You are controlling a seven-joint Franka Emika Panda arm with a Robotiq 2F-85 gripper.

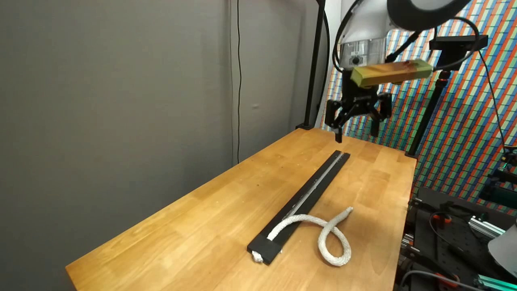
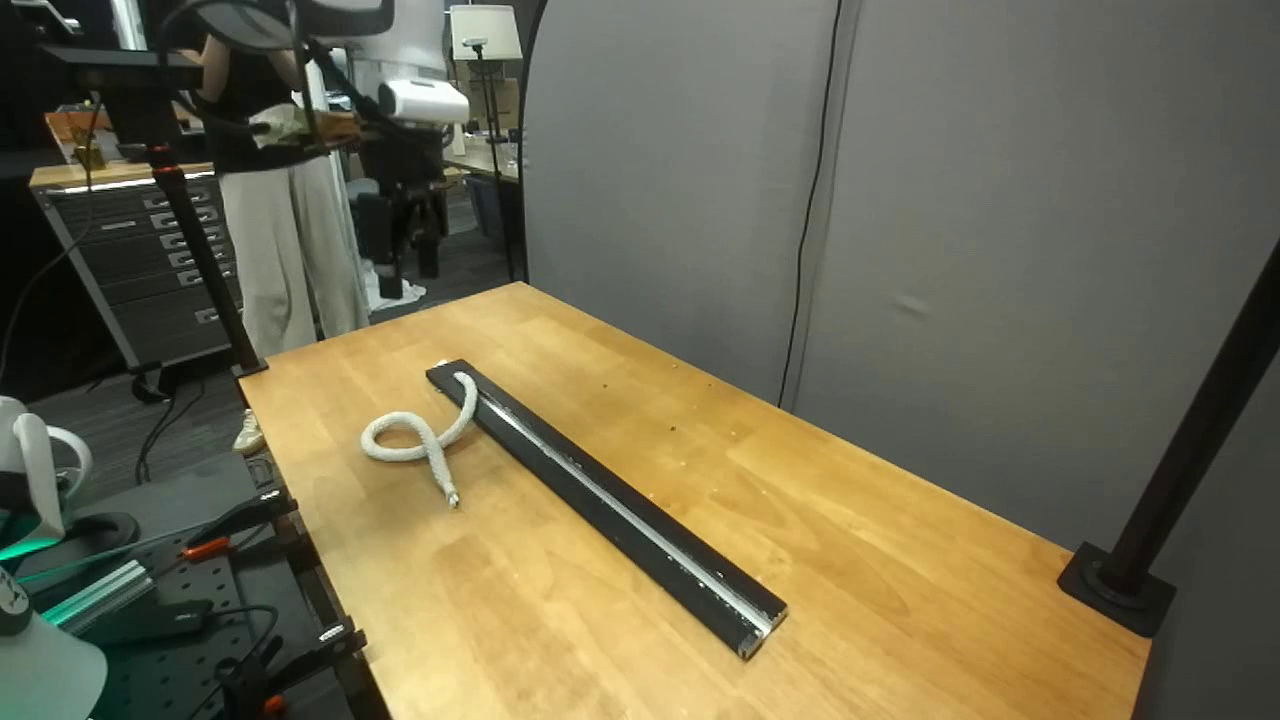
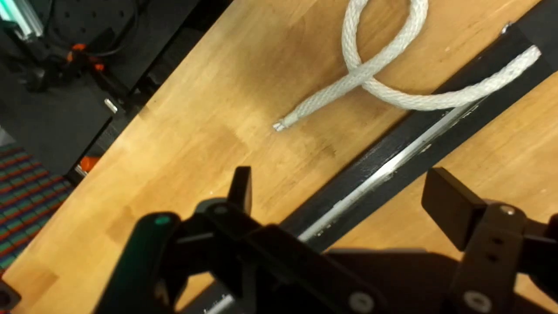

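Observation:
A white braided rope (image 1: 340,243) lies on the wooden table, curled into one loop, its free end pointing away from the black strip's near end. The other end runs under a black end piece of the long black strip (image 1: 295,199), and a short stub shows beyond it. Along the strip's middle runs a pale groove (image 3: 384,170), empty past the point where the rope leaves it. My gripper (image 1: 357,133) hangs above the table near the strip's far end, open, with nothing between its fingers. In the wrist view the gripper straddles the strip from above, and the rope (image 3: 335,93) lies ahead of it.
Bare table (image 1: 194,228) surrounds the strip on both sides. A grey wall runs along one long side. Black posts (image 1: 317,68) rise at the table's edges, and a cart with tools (image 2: 180,588) stands beside the other long side.

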